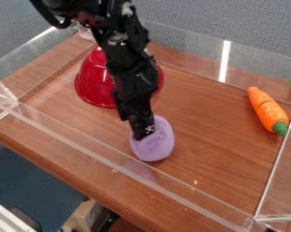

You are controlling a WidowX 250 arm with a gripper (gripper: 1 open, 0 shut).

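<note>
My black gripper [140, 125] reaches down from the top over a light purple oval object [152, 145], its tip at the object's upper edge. Whether the fingers are open or closed on it I cannot tell. A red bowl-like object [94, 83] sits behind the arm at the upper left, partly hidden by it. An orange carrot [267, 109] with a green end lies at the right.
The wooden surface [69, 149] is edged by clear low walls on several sides. Free room shows between the arm and the carrot and at the lower left.
</note>
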